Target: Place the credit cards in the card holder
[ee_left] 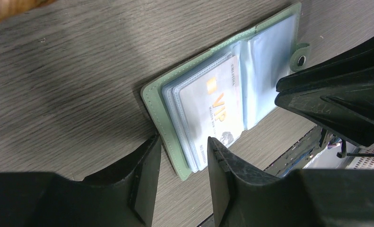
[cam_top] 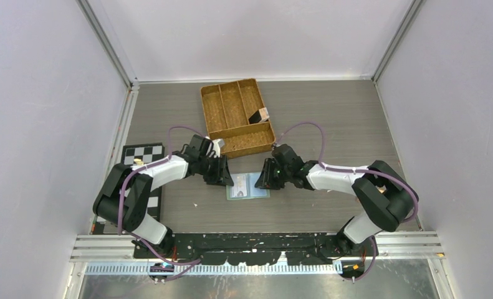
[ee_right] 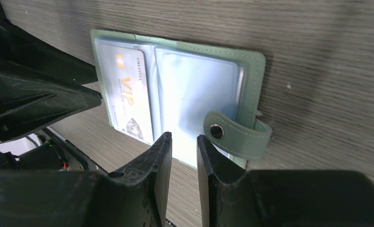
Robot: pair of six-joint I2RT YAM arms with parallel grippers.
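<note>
An open green card holder [cam_top: 248, 194] lies flat on the table between both grippers. In the left wrist view a white VIP card [ee_left: 206, 104] sits in its left sleeve, and the right sleeve is clear plastic, with a snap strap at its edge. My left gripper hangs at the holder's left edge, its fingers part open with nothing visible held between them. My right gripper is over the right sleeve beside the strap, fingers close together; whether anything is between them is hard to see.
A wooden compartment tray [cam_top: 240, 140] with a small dark object [cam_top: 258, 116] stands behind the holder. A checkered board [cam_top: 143, 151] lies under the left arm. The right rear of the table is clear.
</note>
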